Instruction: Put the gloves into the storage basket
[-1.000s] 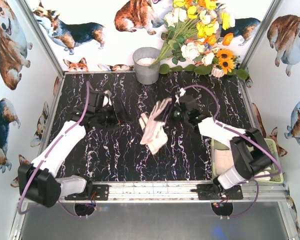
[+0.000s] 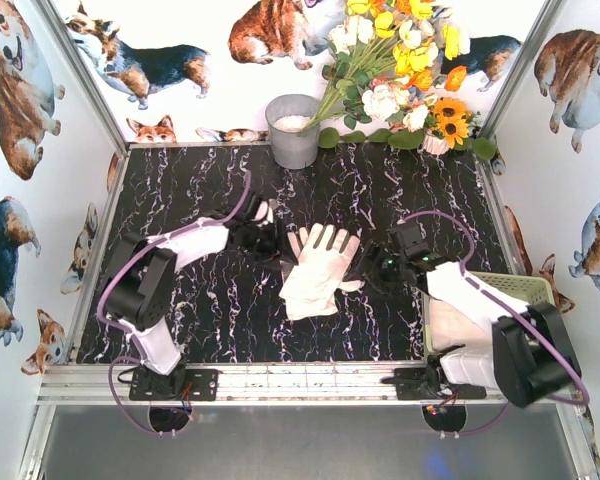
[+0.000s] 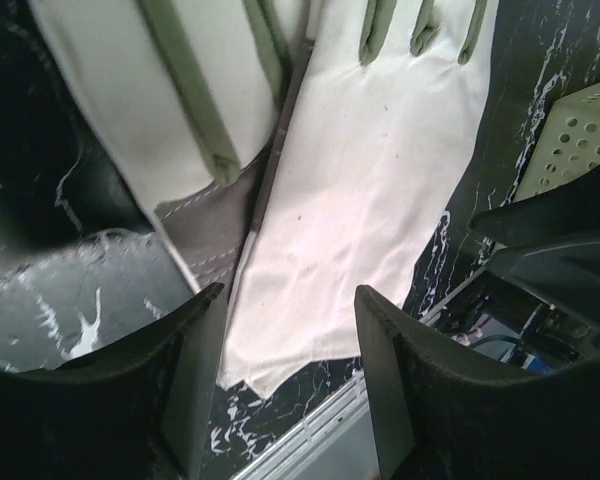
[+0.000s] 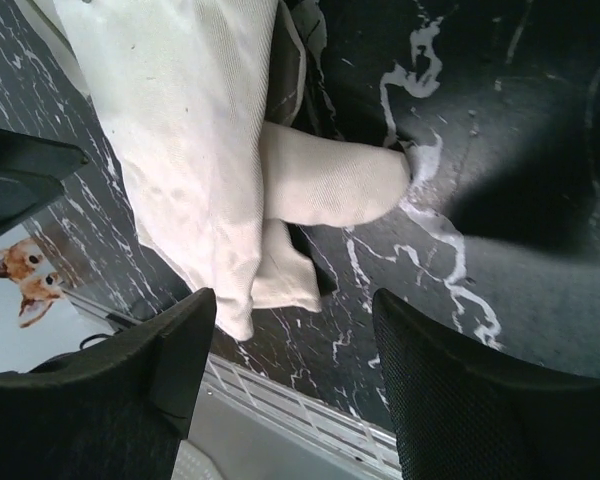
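Observation:
Pale gloves with grey-green palms and finger stripes lie overlapped flat on the dark marble table, fingers toward the back. My left gripper is at their left, fingers apart over the glove in its wrist view, where the white cloth fills the middle. My right gripper is at their right, fingers apart with nothing held; its wrist view shows a glove's thumb beside bare table. The storage basket, pale green with cloth inside, stands at the front right, partly hidden by my right arm.
A grey bucket and a large bunch of flowers stand along the back edge. The left part of the table is clear. Printed walls enclose the sides and back.
The gloves have settled flat and spread out. My right gripper has moved off them to the right and toward the front; my left gripper has moved right, to their edge.

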